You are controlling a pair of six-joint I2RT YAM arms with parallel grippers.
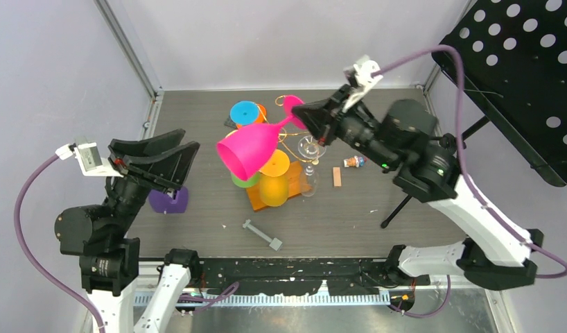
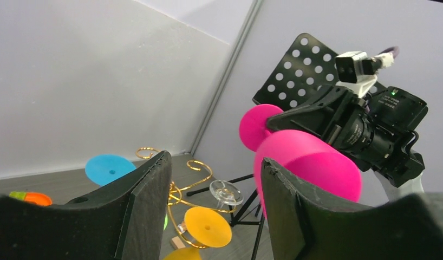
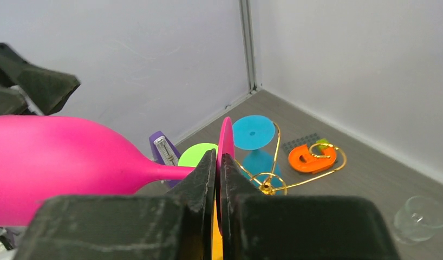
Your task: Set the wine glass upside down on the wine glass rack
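The pink wine glass [image 1: 249, 148] hangs in the air over the rack, lying roughly sideways with its bowl toward the left. My right gripper [image 1: 317, 119] is shut on its flat foot; in the right wrist view the foot [image 3: 226, 142] stands between the fingers and the bowl [image 3: 62, 168] reaches left. My left gripper [image 1: 190, 142] stands open and empty, apart from the glass. Below is the gold wire rack [image 3: 277, 187], carrying upside-down blue [image 1: 245, 112], green and orange [image 1: 274, 186] glasses and a clear glass [image 1: 310, 179]. The pink glass covers part of the rack from above.
A purple block [image 1: 170, 200] lies at the left and a grey bolt-like piece [image 1: 262, 234] in front. A small wooden block [image 1: 337, 177] and a little figure [image 1: 354, 161] lie to the right. The table's front right is clear. A black perforated stand [image 1: 523, 76] rises at the right.
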